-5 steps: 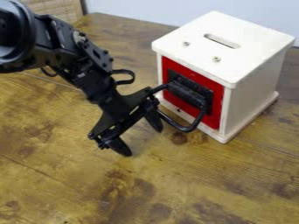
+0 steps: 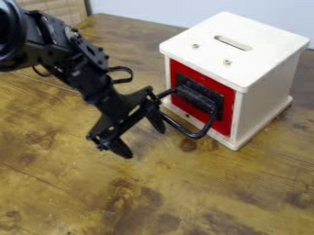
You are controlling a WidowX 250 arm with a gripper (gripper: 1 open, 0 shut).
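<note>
My black gripper [image 2: 138,132] hangs low over the wooden table, open, its two fingers apart and nothing seen between them. It is left of a white wooden box [image 2: 263,101] that has a red front panel [image 2: 178,73] and a slotted top. A black fixture [image 2: 196,92] is mounted on that panel, with a black U-shaped handle [image 2: 196,133] jutting out and down toward the gripper's side.
The wooden table [image 2: 86,193] is clear in front and to the left. A white wall [image 2: 147,9] stands behind, and a cardboard piece [image 2: 50,7] lies at the back left corner.
The arm and gripper have shifted slightly to the left and up from where they were a second ago. The box looks unchanged.
</note>
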